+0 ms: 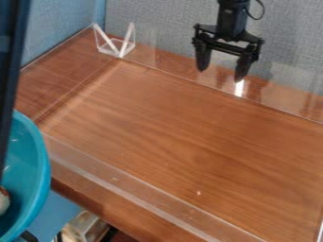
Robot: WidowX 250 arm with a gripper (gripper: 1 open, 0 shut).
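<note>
My black gripper (221,62) hangs at the back of the wooden table (177,132), right of centre, in front of the grey wall. Its two fingers stand apart with nothing visible between them. A white wire-like frame (113,43) stands at the back left corner of the table, well to the left of the gripper.
A turquoise bowl (30,170) at the left edge holds a pale item, partly out of view. A dark vertical bar crosses the upper left edge. Clear edging borders the table. The middle of the table is bare.
</note>
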